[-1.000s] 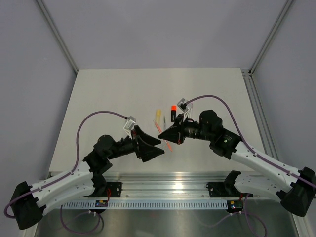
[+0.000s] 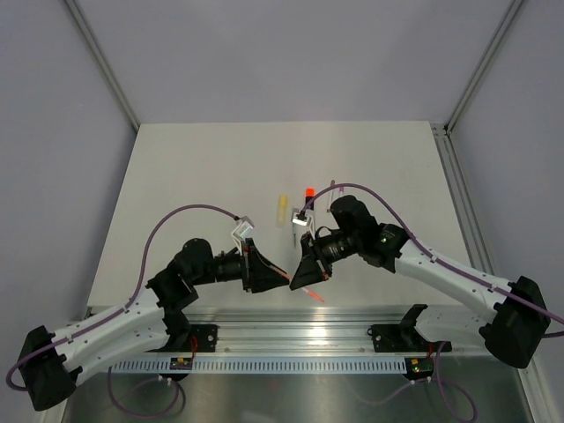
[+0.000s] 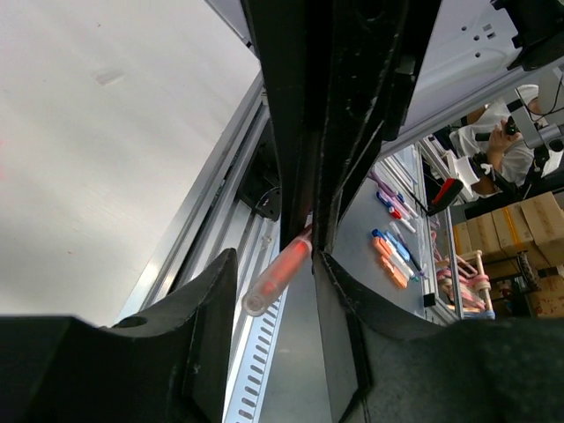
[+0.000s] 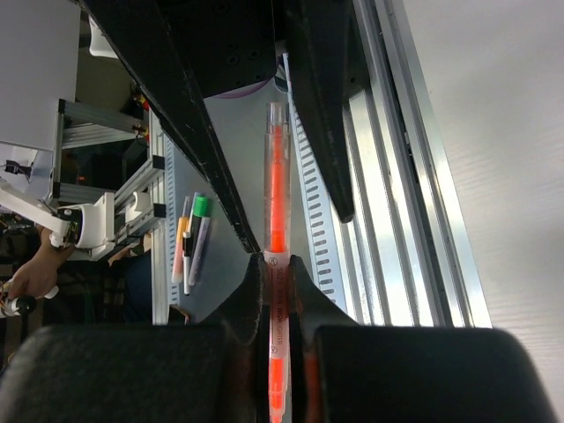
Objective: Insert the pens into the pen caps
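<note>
An orange pen with a clear end runs along the right wrist view, and my right gripper is shut on its middle. Its clear end reaches between the long dark fingers of my left gripper, one on each side. In the left wrist view the same pen end points toward the camera. My left gripper stands open around it, with space between pen and fingers. From above, both grippers almost meet near the table's front edge, and the pen's other end sticks out forward right. Whether a separate cap sits on the pen is unclear.
Behind the grippers lie a yellow pen, a dark item with a red-orange end and a pink pen. A pale pen is partly covered by the right arm. The left side of the white table is bare.
My right gripper has come forward and slightly left with the pen, bringing the pen's end between the left fingers. The left gripper has moved slightly, and its fingers look closer together.
</note>
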